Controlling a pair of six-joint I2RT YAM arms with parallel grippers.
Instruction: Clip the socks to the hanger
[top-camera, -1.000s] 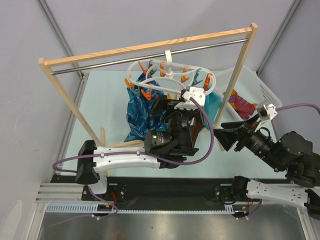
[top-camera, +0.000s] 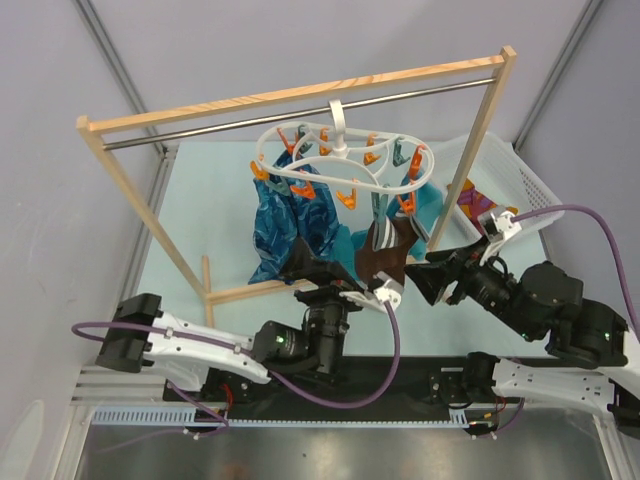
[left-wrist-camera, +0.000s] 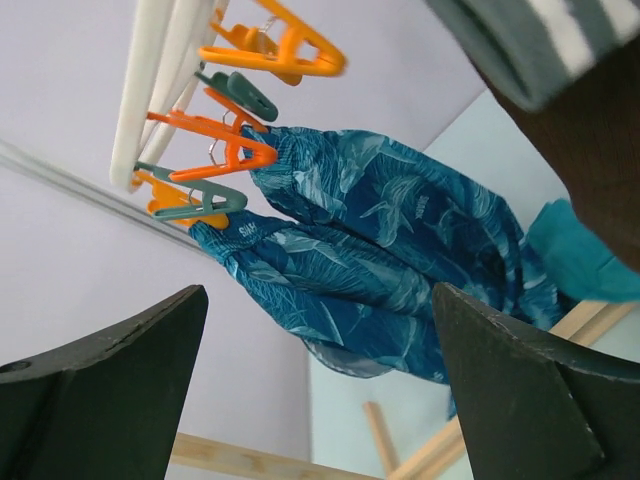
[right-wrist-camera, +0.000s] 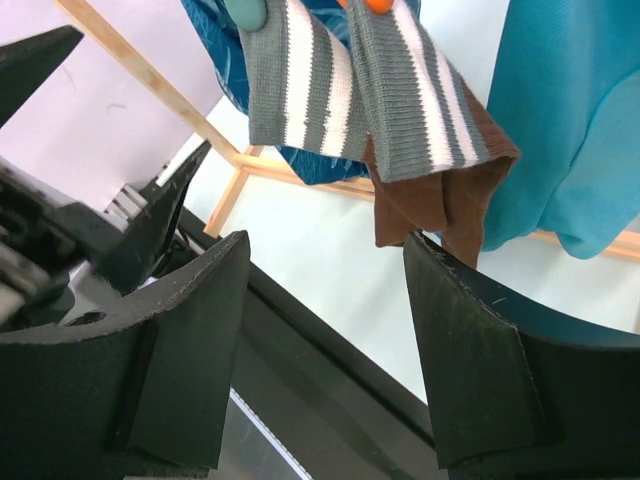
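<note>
A white oval clip hanger (top-camera: 341, 156) hangs from the rail. Grey-striped brown socks (top-camera: 382, 255) hang at its front right under clips, their striped cuffs (right-wrist-camera: 425, 115) filling the upper middle of the right wrist view. Blue patterned fabric (left-wrist-camera: 390, 225) hangs from the left clips, teal fabric (right-wrist-camera: 580, 140) at the right. My left gripper (top-camera: 305, 280) is open, below and left of the brown socks, empty between its fingers. My right gripper (top-camera: 450, 275) stands open at the right of the socks, nothing between its fingers.
The wooden rack (top-camera: 150, 215) frames the hanger. A white basket (top-camera: 530, 190) with colourful fabric sits at the back right. The pale table surface (top-camera: 190, 190) is clear at the left.
My left gripper has moved down and left, away from the hanger and the socks. My right gripper has shifted slightly left. The striped socks are now more visible from above.
</note>
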